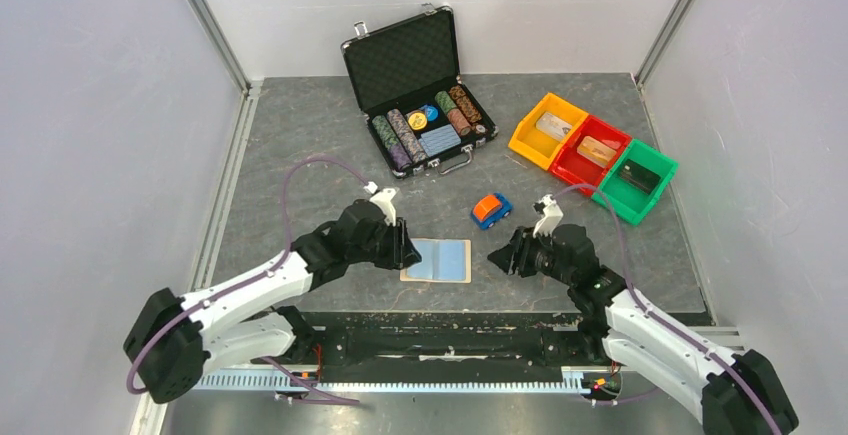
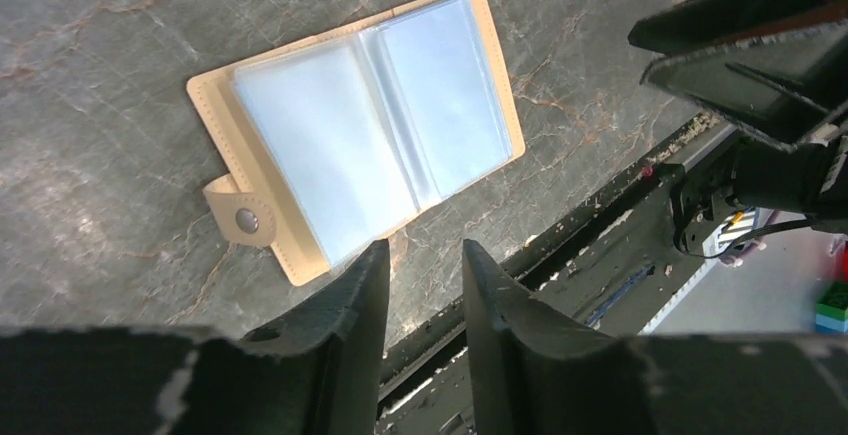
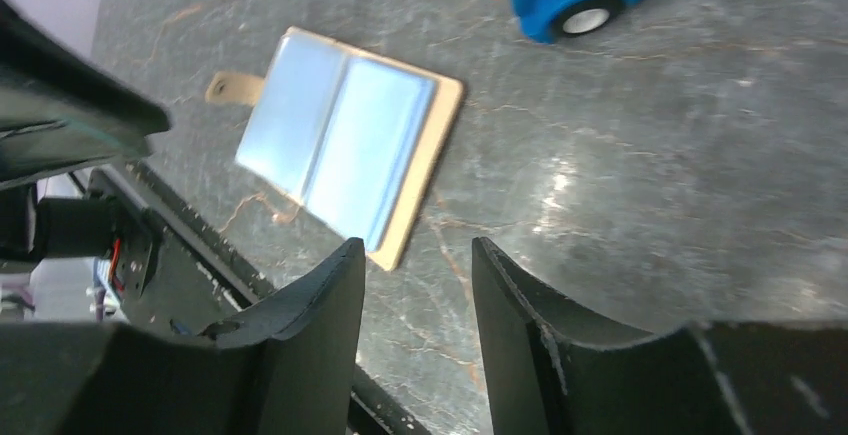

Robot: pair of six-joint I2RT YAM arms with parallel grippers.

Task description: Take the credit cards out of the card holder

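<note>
The card holder (image 1: 437, 260) lies spread flat near the front of the table, tan with pale clear sleeves. In the left wrist view its snap strap (image 2: 240, 213) is toward the near left, and the sleeves (image 2: 320, 140) look empty of any visible printed cards. My left gripper (image 1: 408, 257) hovers at the holder's left edge, its fingers (image 2: 372, 300) apart with nothing between them. Some way off the holder's right side is my right gripper (image 1: 505, 262). Its fingers (image 3: 343, 290) stand apart too, with only table showing between.
A blue and orange toy car (image 1: 491, 210) sits behind the holder. Yellow (image 1: 525, 140), red (image 1: 572, 170) and green (image 1: 655, 163) bins stand at back right, each with something in it. An open chip case (image 1: 402, 60) is at the back. Table right of the holder is clear.
</note>
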